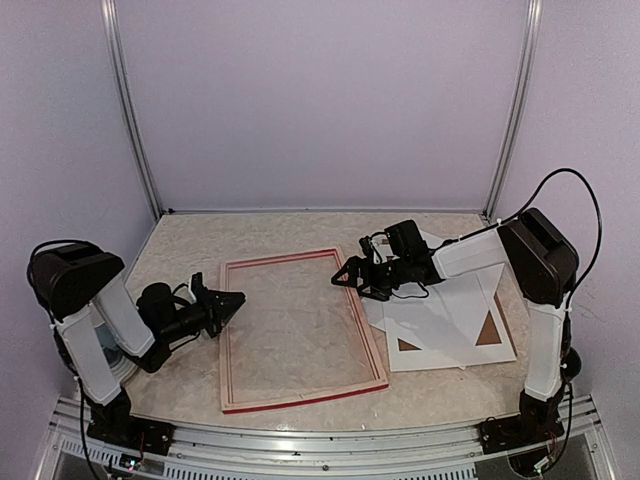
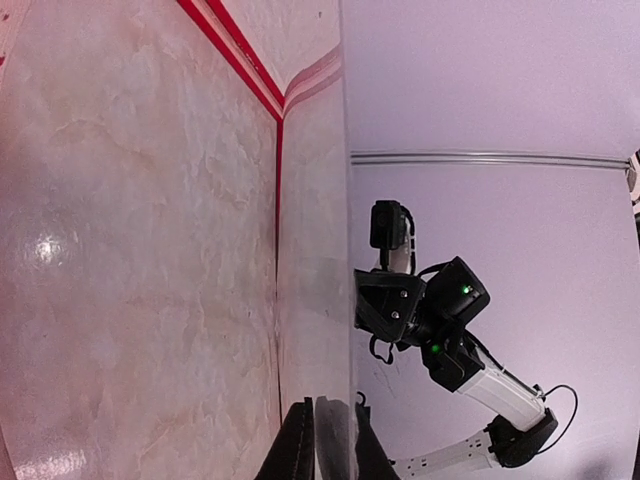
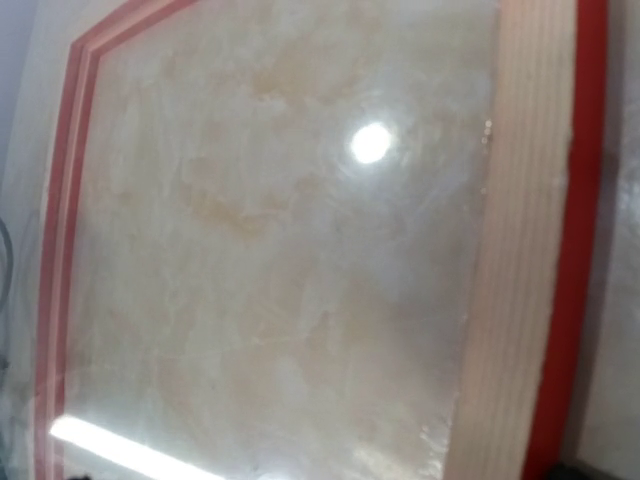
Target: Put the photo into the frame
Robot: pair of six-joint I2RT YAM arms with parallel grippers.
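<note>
A red-edged wooden frame [image 1: 377,362] with a clear sheet [image 3: 280,240] lies in the middle of the table. My left gripper [image 1: 226,305] is at its left edge; in the left wrist view it [image 2: 323,440] is shut on the edge of the clear sheet [image 2: 315,300]. My right gripper [image 1: 348,272] hovers at the frame's upper right side, its fingers apart. In the right wrist view the frame's wood rim [image 3: 515,240] fills the right side.
White boards and papers [image 1: 445,325] with brown corners lie to the right, under the right arm. A coiled clear item sits behind the left arm. The back of the table is clear.
</note>
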